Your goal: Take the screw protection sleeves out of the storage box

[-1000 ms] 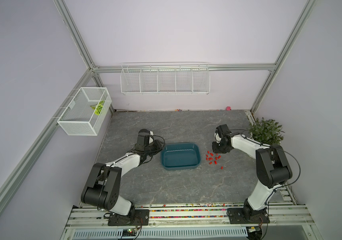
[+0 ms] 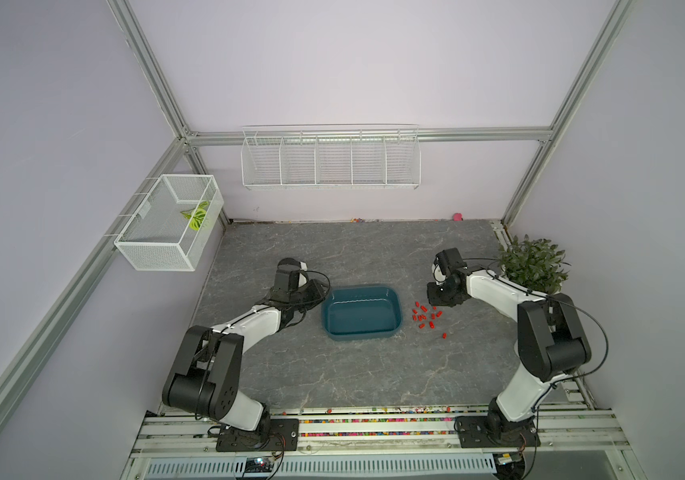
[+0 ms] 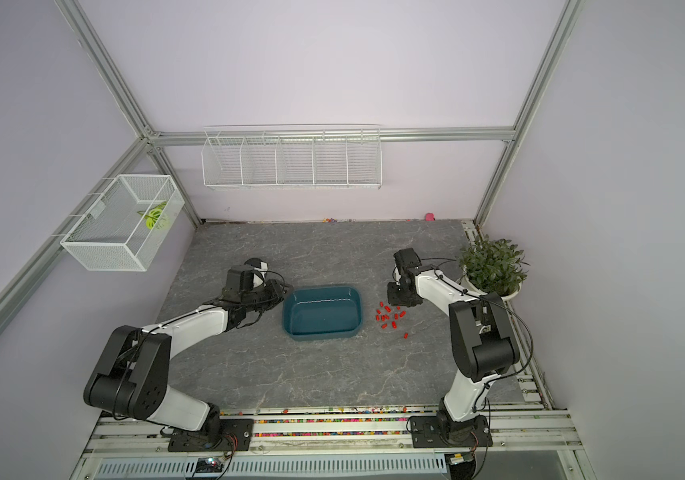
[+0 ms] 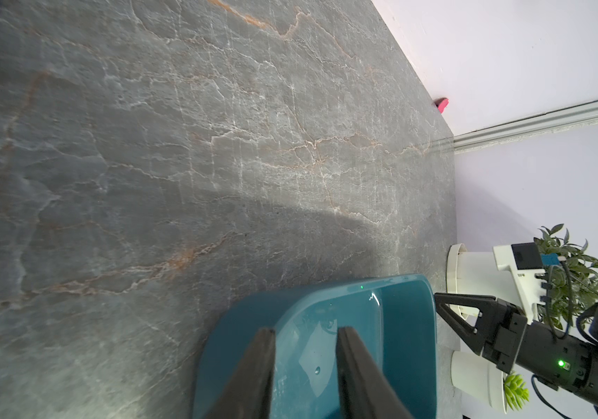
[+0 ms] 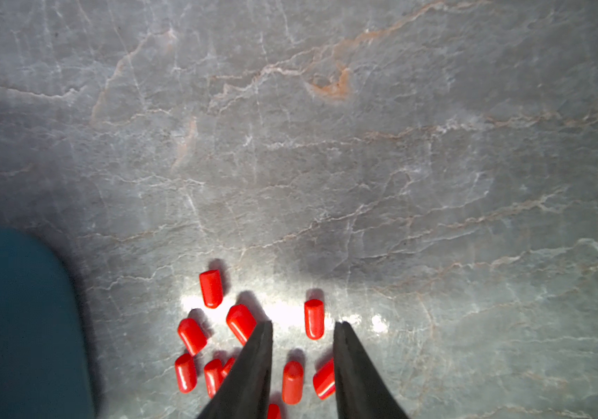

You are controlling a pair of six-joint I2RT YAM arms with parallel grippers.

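Several red screw protection sleeves [image 5: 211, 288] lie scattered on the grey tabletop, to the right of the blue storage box [image 2: 361, 335]. The box floor looks bare in both top views. Above the sleeves hangs my right gripper, open; in its wrist view one upright-lying sleeve [image 5: 314, 319] appears between the fingertips, with table visible on both sides of it and no finger touching it. My left gripper stands open at the box's left side, its fingers framing the box wall with nothing gripped.
A potted plant [image 2: 534, 262] stands at the right edge by the right arm. White wire baskets hang on the back wall [image 2: 331, 160] and left wall [image 2: 170, 222]. One sleeve [image 2: 444, 336] lies apart, nearer the front. The table's front stretch is clear, and a small pink object lies at the back edge.
My right gripper has shifted a little to the right. The left arm, the box and the sleeves stay where they were.
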